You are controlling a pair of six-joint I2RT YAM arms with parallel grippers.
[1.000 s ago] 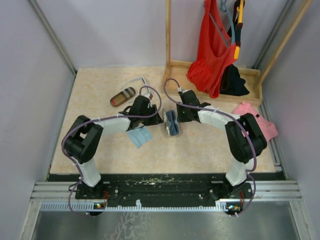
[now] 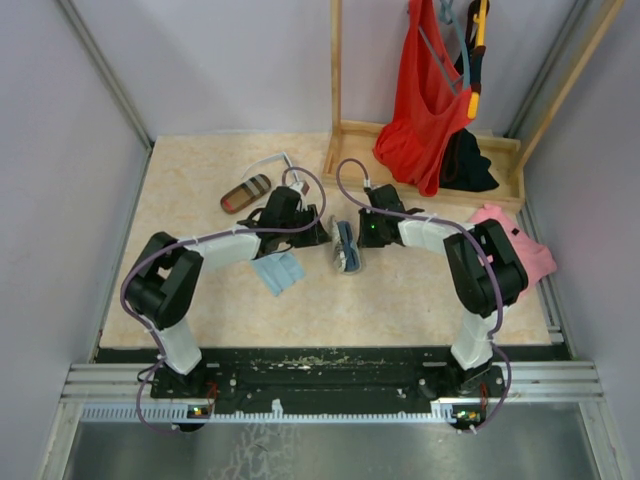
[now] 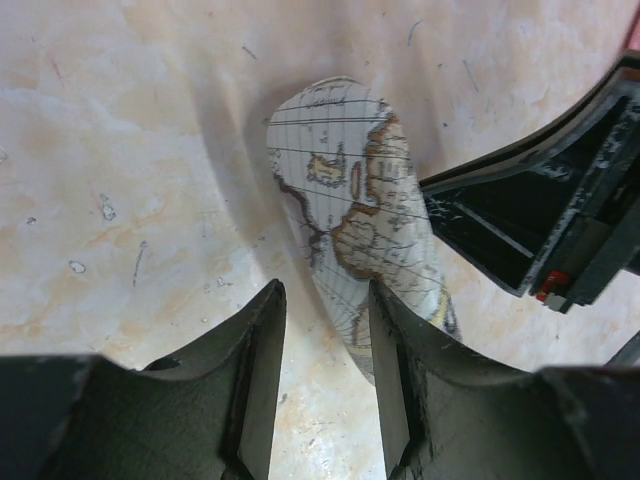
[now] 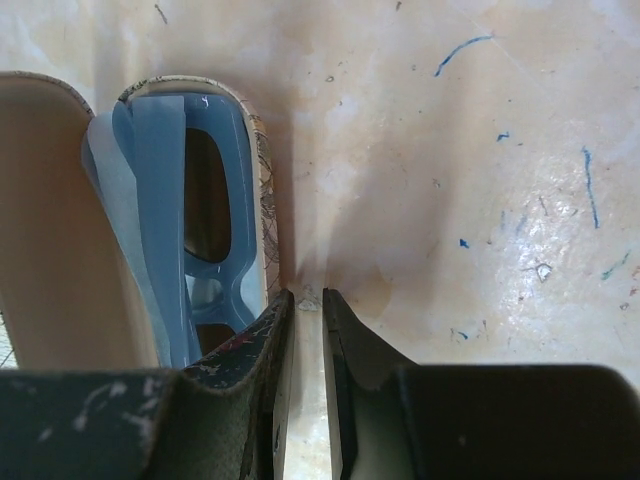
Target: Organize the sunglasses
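Note:
An open map-patterned glasses case [image 2: 346,250] sits between the grippers at the table's centre, its lid raised on the left. Blue sunglasses [image 4: 165,230] lie inside it, beside a pale blue strip. My left gripper is at the case's patterned outer side, fingertips slightly apart, nothing clearly between them. My right gripper is just right of the case's right wall, fingertips a little apart over bare table.
A striped case [image 2: 245,194] lies upper left, a blue cloth [image 2: 280,275] lower left. A wooden rack [image 2: 508,190] with red and black garments stands at the back right, a pink cloth [image 2: 530,255] at the right edge.
My right gripper and arm have shifted slightly over the last second, now a little lower in the top view beside the case. The left arm has barely moved.

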